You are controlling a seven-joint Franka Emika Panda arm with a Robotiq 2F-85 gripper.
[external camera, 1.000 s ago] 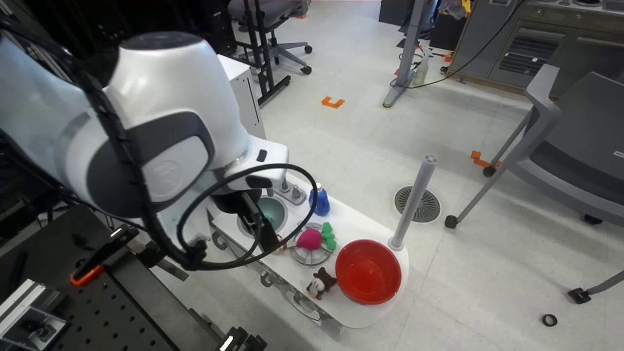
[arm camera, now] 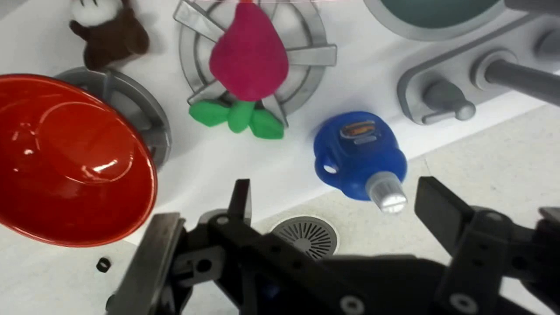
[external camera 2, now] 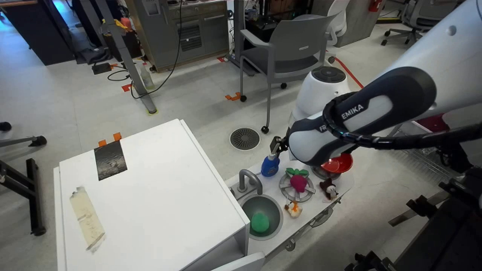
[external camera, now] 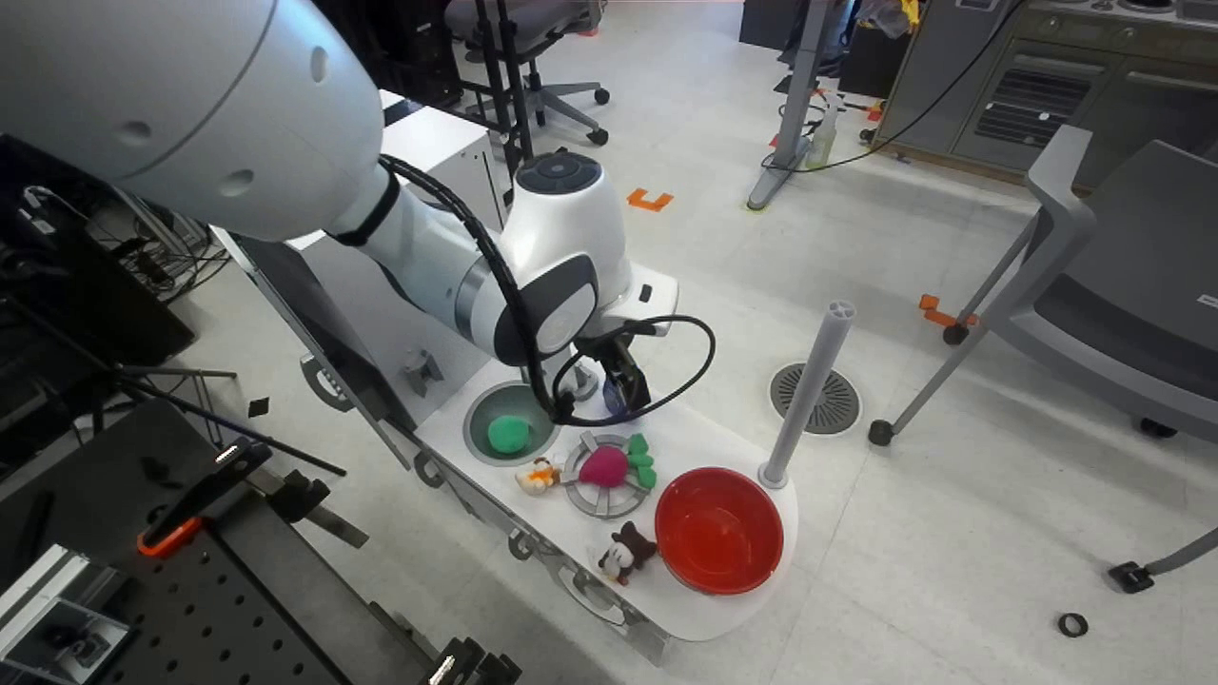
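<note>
My gripper is open, its two fingers wide apart with nothing held between them. A blue bottle (arm camera: 359, 149) with a silver-white cap stands on the white counter, just past the fingertips and towards the right finger in the wrist view. Exterior view 2 has the gripper (external camera 2: 276, 146) right above that bottle (external camera 2: 270, 166). On the grey burner lies a magenta plush beet (arm camera: 249, 57) with green leaves. The red bowl (arm camera: 68, 162) rests tilted on another burner in the wrist view. A brown plush toy (arm camera: 114, 39) sits beside the bowl.
The sink (external camera 2: 276, 226) holds a green round thing (external camera 2: 260, 223), with a grey faucet (external camera 2: 251, 177) behind it. A small white-and-orange plush (external camera 2: 293, 209) lies near the sink. In exterior view 1 a grey post (external camera: 806, 394) rises at the counter's edge.
The arm has swung away from the front edge towards the back of the counter, bringing my gripper from near the sink's front to the blue bottle. The objects on the counter look unmoved.
</note>
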